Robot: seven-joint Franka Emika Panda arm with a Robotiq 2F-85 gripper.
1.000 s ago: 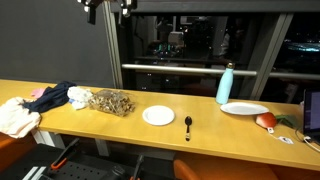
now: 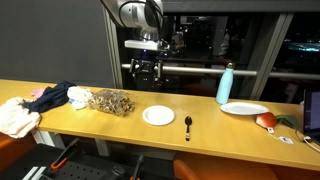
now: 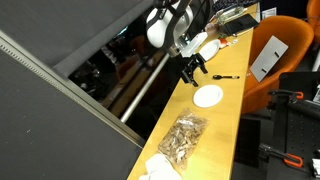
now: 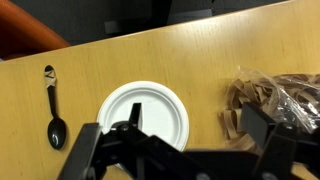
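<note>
My gripper [image 2: 146, 72] hangs in the air above the far part of the table, its fingers pointing down. In the wrist view the gripper stands open, with its two dark fingers wide apart and nothing held between them. A round white plate [image 4: 168, 98] lies flat below, partly hidden by the gripper; it is also clear in the first exterior view as a white plate [image 2: 158, 115]. Beside the plate rests a black spoon [image 4: 54, 105]. On the plate's other side lies a clear bag of brown pieces [image 2: 111, 101].
White cloths [image 2: 17, 118] and a dark cloth [image 2: 52, 97] lie at the left end. A teal bottle [image 2: 225, 84], an oval white dish [image 2: 244, 108] and a red object [image 2: 266, 120] stand to the right. Bare table surrounds the plate.
My gripper has come down from high above the table and moved right, now hanging lower behind the plate. The objects on the table have not moved.
</note>
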